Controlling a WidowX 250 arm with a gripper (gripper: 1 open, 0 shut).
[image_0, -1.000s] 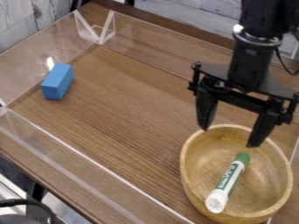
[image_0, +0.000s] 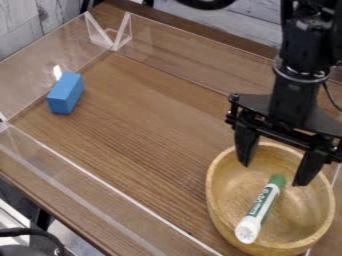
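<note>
My black gripper (image_0: 277, 152) hangs over the tan oval bowl (image_0: 219, 190) at the right, fingers spread open with nothing seen between them. In the bowl lies a white tube with a green cap (image_0: 258, 215), tilted diagonally beneath the gripper. The bowl's far part is partly hidden by the gripper.
A blue block (image_0: 64, 92) lies on the wooden surface (image_0: 127, 150) at the left. Clear plastic walls edge the area at the upper left, with a dark object at the bottom left corner. The middle of the surface is clear.
The gripper has moved slightly down and toward the camera over the bowl. The tube and the blue block have not visibly moved.
</note>
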